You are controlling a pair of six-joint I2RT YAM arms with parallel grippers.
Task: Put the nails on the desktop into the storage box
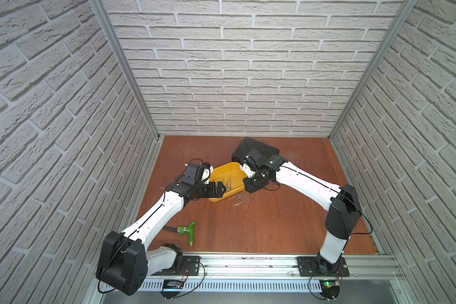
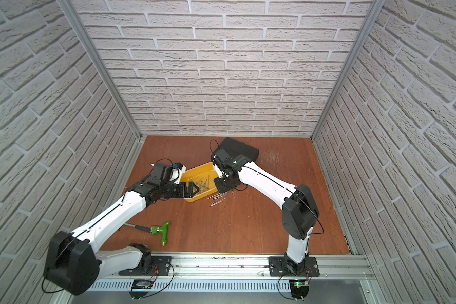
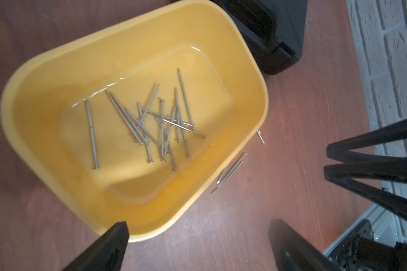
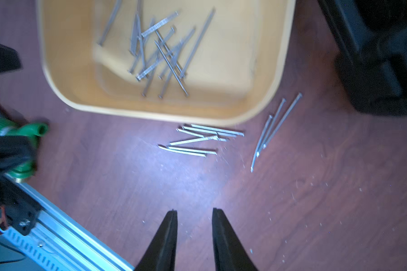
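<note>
The yellow storage box holds several nails lying loose on its floor. On the desk, several nails lie along the box's near side. A few more nails rest by its right corner, close to the black case. My left gripper is open above the box's near edge, with nothing between its widely parted fingers. To the right of the box, my right gripper hangs over the desk, its narrow gap open and empty. Bare desk shows below its fingertips.
Behind the box stands a black case. A green-handled tool lies at the front left. Faint thin items lie at the back right. The front middle of the desk is clear.
</note>
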